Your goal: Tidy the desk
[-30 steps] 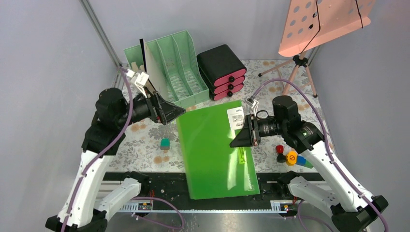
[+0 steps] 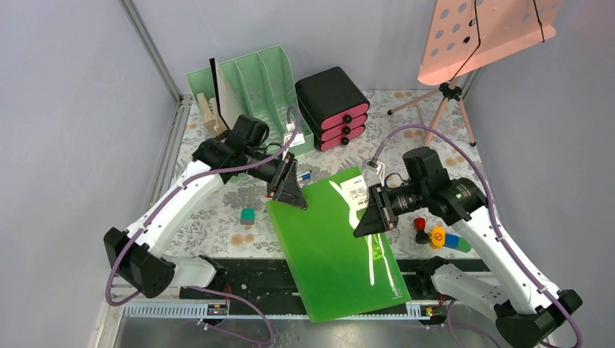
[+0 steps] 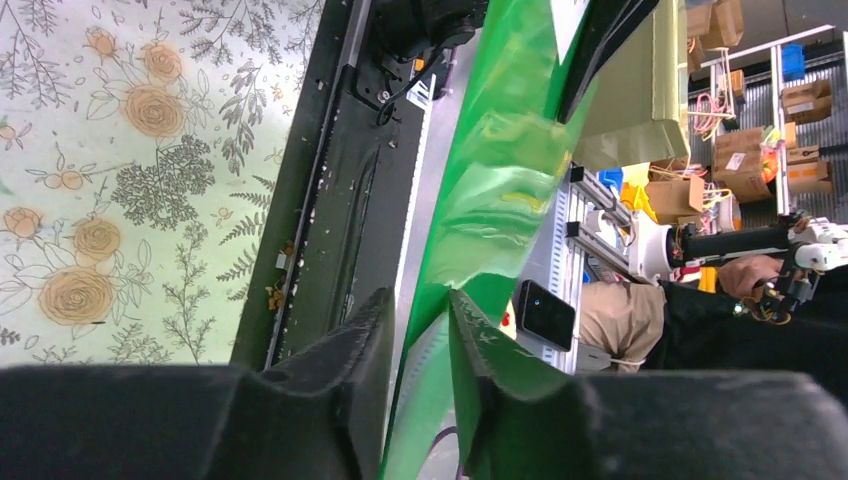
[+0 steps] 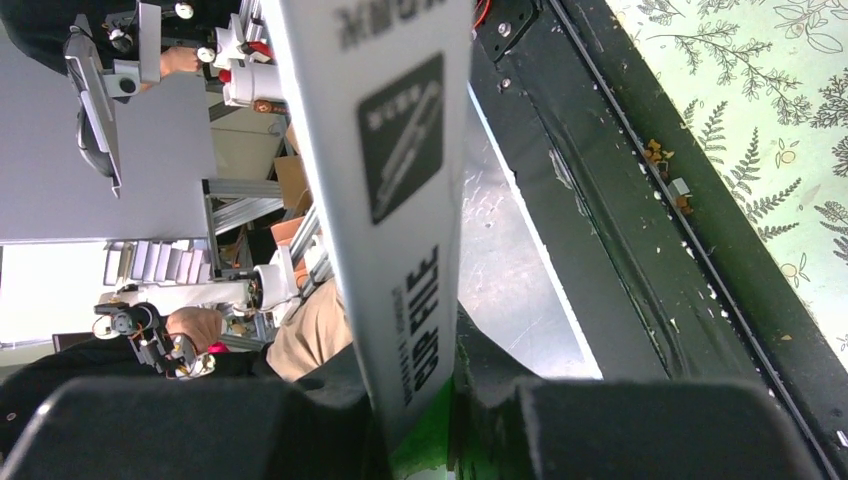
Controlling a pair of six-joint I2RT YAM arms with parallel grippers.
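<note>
A green clip file (image 2: 333, 254) hangs tilted over the desk's front edge, with my right gripper (image 2: 365, 225) shut on its right side. In the right wrist view, a printed label strip (image 4: 395, 200) along the file rises from between those fingers. My left gripper (image 2: 299, 203) is at the file's upper left edge. In the left wrist view its fingers (image 3: 365, 345) stand part open, with the green sheet (image 3: 490, 200) passing between them. Behind, the green divided organizer (image 2: 250, 80) holds upright items in its left compartment.
Beside the organizer sits a black drawer box (image 2: 330, 90) with pink drawers. A pink stand (image 2: 486, 32) on a tripod is at the back right. Colourful small items (image 2: 437, 236) lie right of the file, a teal-grey block (image 2: 247, 216) left of it, and a marker (image 2: 304, 175) behind it.
My left gripper has come forward and right from near the organizer to the file's edge. The file has shifted towards the front and tilted, with my right gripper moving slightly right.
</note>
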